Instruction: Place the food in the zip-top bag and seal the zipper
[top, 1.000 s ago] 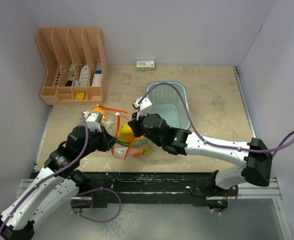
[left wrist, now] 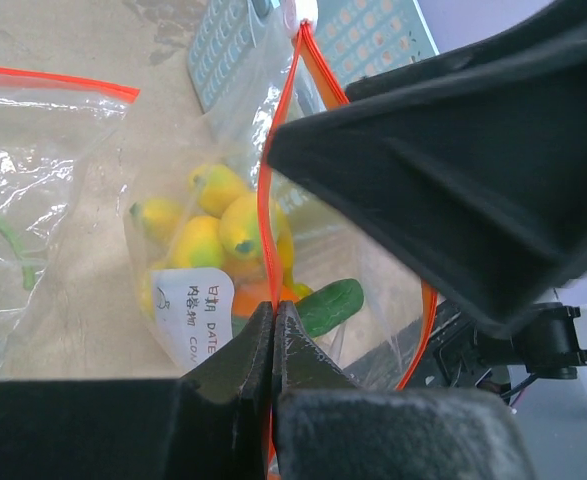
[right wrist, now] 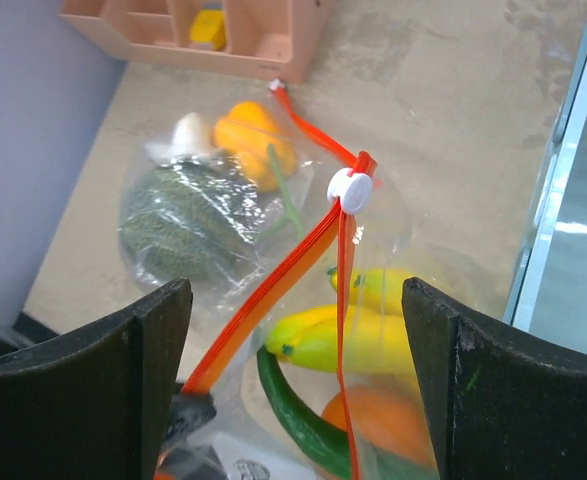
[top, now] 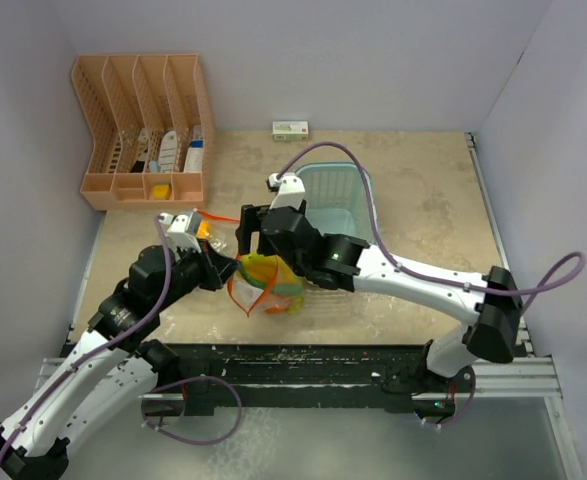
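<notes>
A clear zip bag with an orange zipper rim (left wrist: 266, 200) stands open, holding yellow fruit (left wrist: 198, 243), a dark green cucumber-like piece (left wrist: 330, 307) and an orange item (right wrist: 381, 420). Its white slider (right wrist: 350, 190) sits at the far end of the rim. My left gripper is shut with the near strip of the rim pinched between its fingertips. Above the bag, my right gripper is open; the slider and rim appear beyond the gap between its fingers, with no visible contact. In the top view the right gripper (top: 244, 240) hides part of the bag.
A second clear bag (right wrist: 188, 215) with food and an orange zipper lies to the far left. The pale green basket (top: 335, 168) stands close on the right. A peach divided rack (top: 98, 185) is at the back left, a small box (top: 290, 130) at the back.
My right gripper has moved up and left in the top view, over the bag, and its fingers have spread. The left gripper shifted slightly right.
</notes>
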